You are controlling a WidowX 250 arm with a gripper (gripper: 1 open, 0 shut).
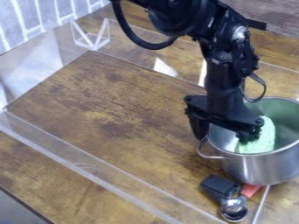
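My black gripper (225,127) hangs over the left side of a steel pot (246,164) at the right of the camera view, its lower end at the pot's mouth. A pale green object (260,140) is inside the pot, partly hidden behind the gripper. The fingertips are mostly hidden, and I cannot make out whether they touch the green object.
A black block (219,186), a small steel ladle-like item (233,208) and a red piece (250,190) lie in front of the pot. Clear plastic edging borders the wooden table (100,114), whose left and middle are bare.
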